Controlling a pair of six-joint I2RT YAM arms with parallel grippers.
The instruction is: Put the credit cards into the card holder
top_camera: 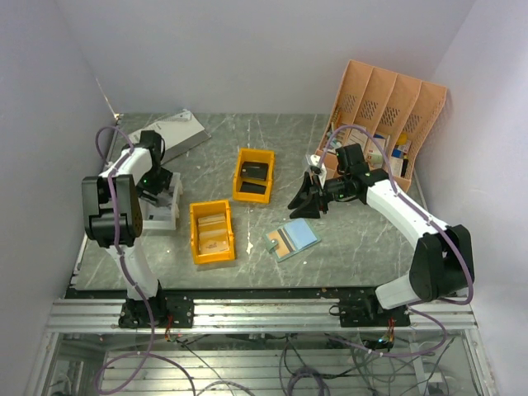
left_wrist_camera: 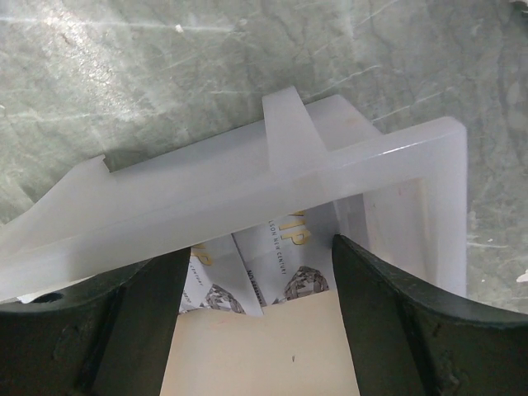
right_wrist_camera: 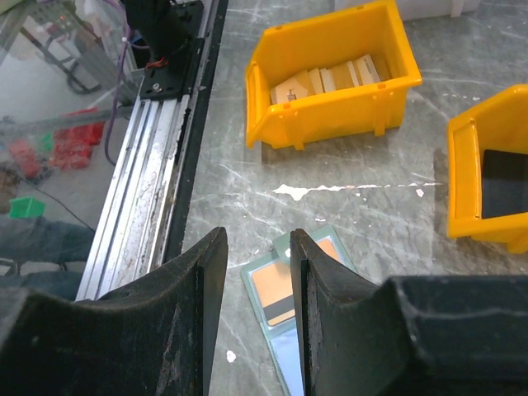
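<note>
Inside the white bin at the left, my left gripper [top_camera: 155, 191] is open. Its left wrist view shows two grey-white printed cards [left_wrist_camera: 285, 252] lying partly overlapped on the bin floor between the spread fingers, beneath the near wall of the bin [left_wrist_camera: 165, 214]. A light-blue card holder [top_camera: 302, 233] lies flat on the table, with tan and dark strips showing at its left part. Just above and to the right of that holder hovers my right gripper [top_camera: 308, 204], its fingers [right_wrist_camera: 213, 297] parted with nothing held between them.
Two yellow bins stand mid-table: one with pale cards [top_camera: 213, 261], another with black items [top_camera: 253, 196]. A white box [top_camera: 169, 134] lies at the back left. The peach rack [top_camera: 388, 103] fills the back right. Table is bare around the holder.
</note>
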